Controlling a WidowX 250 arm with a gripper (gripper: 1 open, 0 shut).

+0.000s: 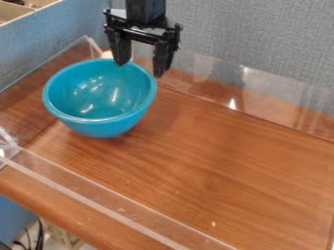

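Observation:
A turquoise bowl (102, 103) sits on the left of the wooden table; its inside looks empty. My black gripper (141, 62) is open above the bowl's back right rim, one finger over the bowl and the other just beyond it to the right, with nothing visible between them. Behind the bowl a small pale object peeks out, mostly hidden and too small to tell.
A clear low barrier runs along the table's back and front left edges. A grey padded wall (248, 39) stands behind. The centre and right of the table are clear. Cables lie below at the lower left.

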